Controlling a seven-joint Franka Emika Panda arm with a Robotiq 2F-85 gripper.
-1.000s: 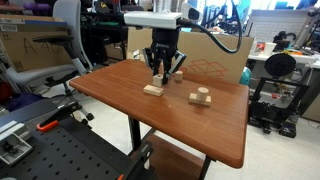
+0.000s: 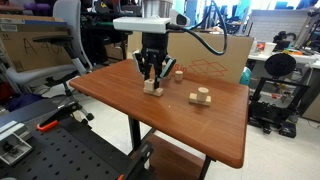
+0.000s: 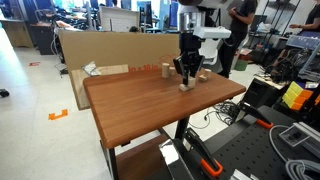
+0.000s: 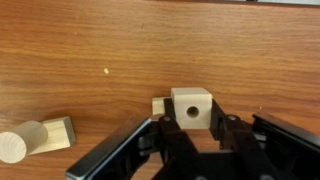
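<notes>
In the wrist view, a pale wooden cube with a hole in it is held between the dark fingers of my gripper, which is shut on it. Part of a pale wooden block shows just left of the cube; the rest is hidden behind it and the fingers. Exterior view 1 places my gripper low over that block. Whether cube and block touch cannot be told. A second block, to the right, bears an upright peg. Another peg stands alone farther back.
The brown wooden table is bare over most of its top. A cardboard panel rises along its far edge. In exterior view 2, a small white item lies near that edge.
Over the last second my gripper has moved left and down in exterior view 1, carrying the cube over the block. The other block and pegs stay where they were.
</notes>
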